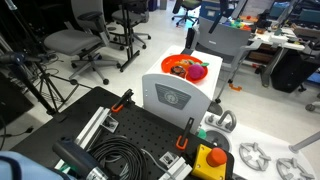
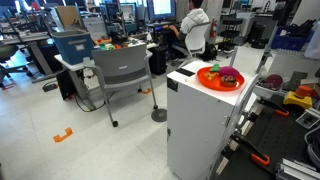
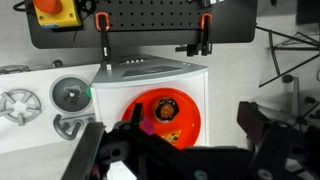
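Observation:
My gripper is open, its two dark fingers spread wide in the wrist view with nothing held between them. Beneath it lies a round red plate [image 3: 190, 110]. A dark round item [image 3: 166, 108] with an orange-brown centre, an orange piece [image 3: 172, 137] and a partly hidden purple item [image 3: 145, 125] rest on it. Exterior view 2 shows the plate [image 2: 207, 81] on top of a white cabinet [image 2: 200, 125], with the purple item [image 2: 230, 74] towards its right side. The left finger covers some of the plate's left side in the wrist view.
A grey sink [image 3: 70, 94] with a faucet and a stove burner [image 3: 20, 102] lie beside the cabinet. The black perforated base carries coiled cable [image 1: 118, 157] and a yellow box with a red button [image 1: 211, 160]. Grey chairs [image 2: 123, 72] stand beyond on open floor.

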